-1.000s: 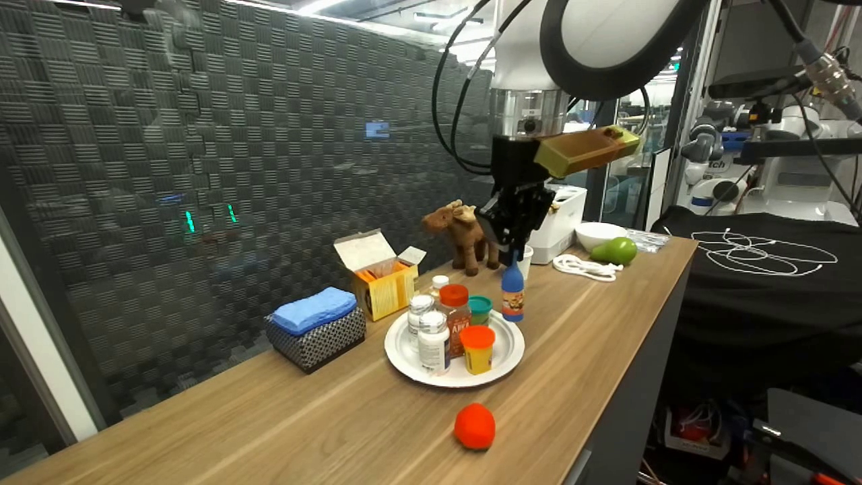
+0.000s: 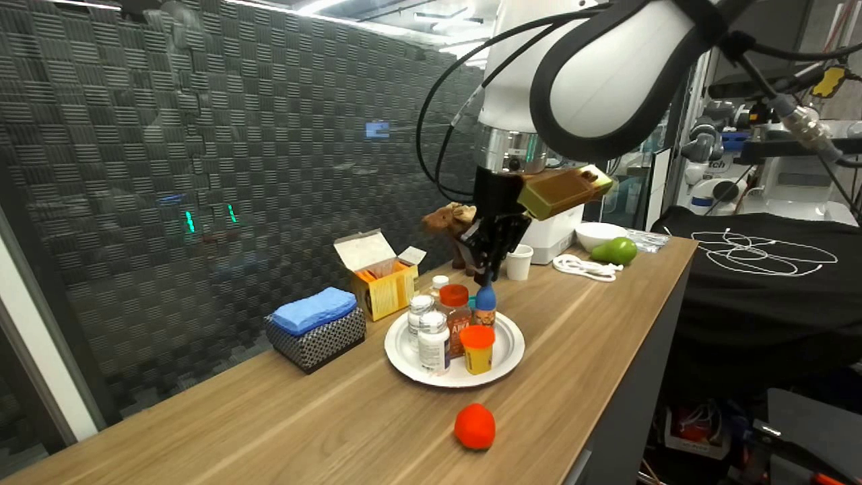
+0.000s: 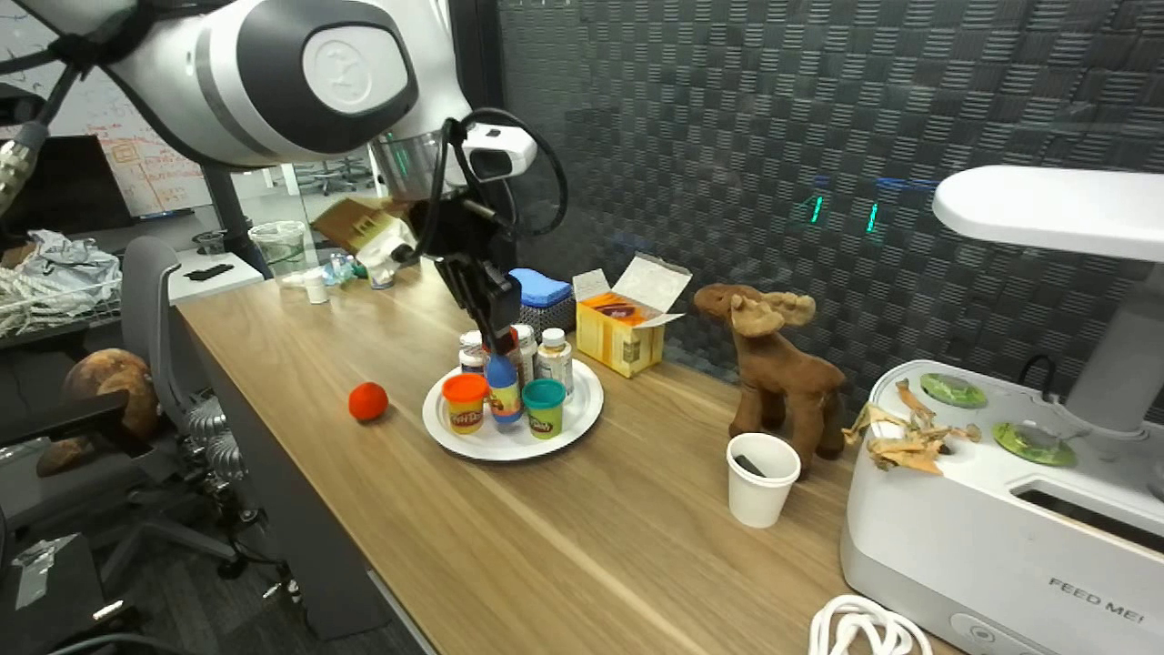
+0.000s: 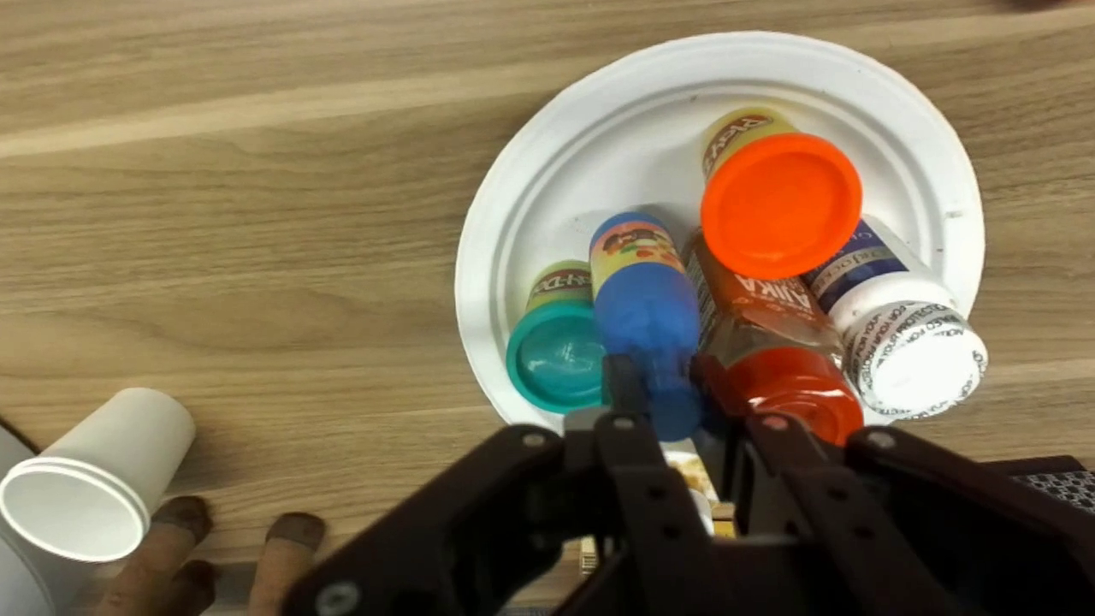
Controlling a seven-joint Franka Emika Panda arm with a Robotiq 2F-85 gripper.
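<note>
My gripper is shut on the narrow neck of a blue bottle [image 4: 647,308] with a picture label. In exterior view 2 the blue bottle [image 3: 503,391] is upright over the white plate [image 3: 578,420], between a Play-Doh tub with an orange lid [image 3: 465,402] and one with a teal lid [image 3: 545,409]. Whether its base touches the plate cannot be told. A red-capped spice jar [image 4: 775,349] stands right beside it in the wrist view. White pill bottles [image 2: 434,343] share the plate. From exterior view 1, the bottle mostly hides the teal-lidded tub.
A red ball-like object [image 2: 474,427] lies in front of the plate. Behind are a yellow box [image 2: 388,292], a dark basket with a blue cloth [image 2: 315,311], and a toy moose [image 3: 780,371]. A paper cup [image 3: 760,480] stands off to one side. Bare wood surrounds the plate.
Held in my gripper, the blue bottle has moved left in exterior view 1, from the plate's right edge to among the items on it. The other objects have stayed put.
</note>
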